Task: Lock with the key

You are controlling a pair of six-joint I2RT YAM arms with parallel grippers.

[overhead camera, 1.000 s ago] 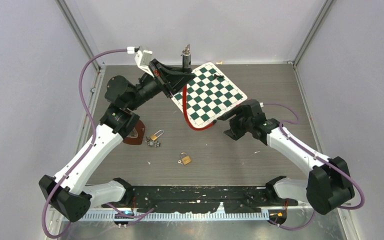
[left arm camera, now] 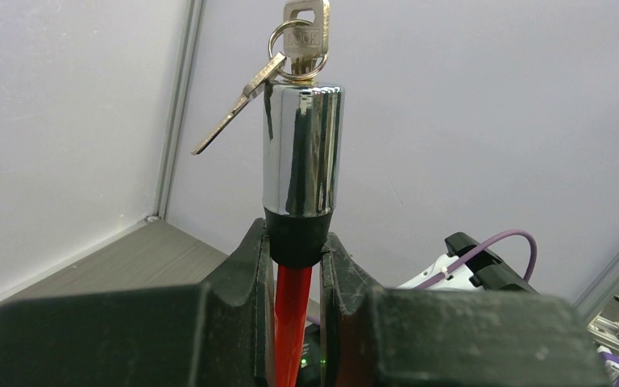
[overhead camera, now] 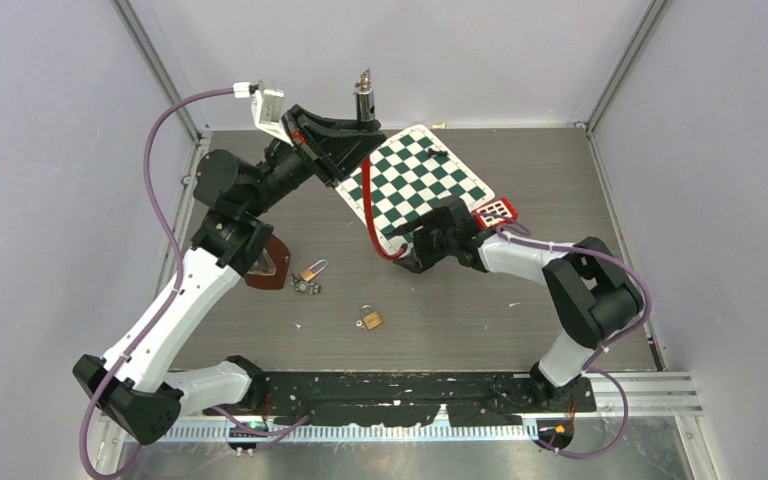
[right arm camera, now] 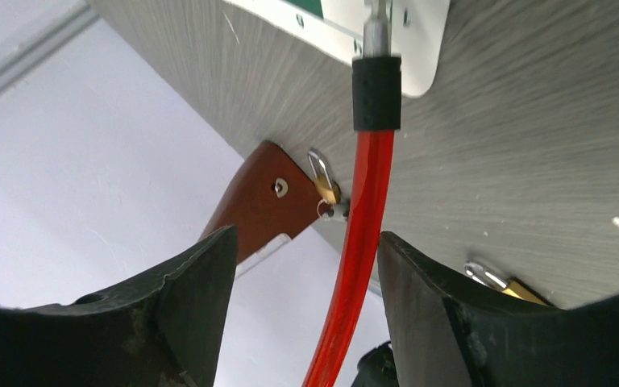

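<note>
My left gripper is shut on a red cable lock, just at the black collar below its chrome cylinder (left arm camera: 301, 145), held high and upright. Keys (left arm camera: 305, 36) on a ring stand at the cylinder's top, one inserted, another dangling. The red cable (overhead camera: 367, 200) hangs down in a curve. My right gripper stands part open around the cable's lower stretch, near its black-sleeved end (right arm camera: 376, 93) with a metal tip; whether it touches is unclear.
A checkered board (overhead camera: 420, 180) lies at the back. Brass padlocks (overhead camera: 371, 318) and a brown leather item (overhead camera: 270, 275) lie on the table's left and middle. A red-framed object (overhead camera: 495, 210) sits behind my right gripper.
My right arm has moved left toward the hanging cable. My left gripper, holding the lock, has moved slightly left and up, and the cable's lower end has shifted left.
</note>
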